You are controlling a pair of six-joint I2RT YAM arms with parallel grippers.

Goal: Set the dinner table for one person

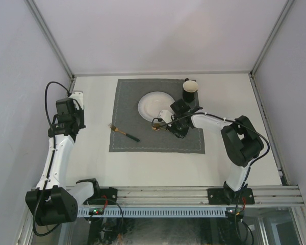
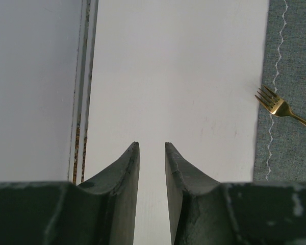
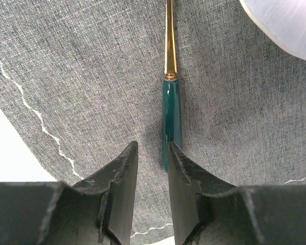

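Note:
On the grey placemat [image 1: 127, 97] lie a white plate [image 1: 153, 105], a dark mug [image 1: 190, 91] and a gold fork with dark handle [image 1: 124, 132], its tines in the left wrist view [image 2: 275, 104]. My right gripper is low over the green handle [image 3: 172, 117] of a gold utensil beside the plate; its fingers stand a little apart, one at the handle's lower end. The utensil's head is outside that wrist view, mostly hidden from above. My left gripper stands slightly open over bare white table, nothing between its fingers.
Bare white table [image 1: 92, 158] surrounds the placemat, with free room at the left and front. Walls and metal rails bound the table.

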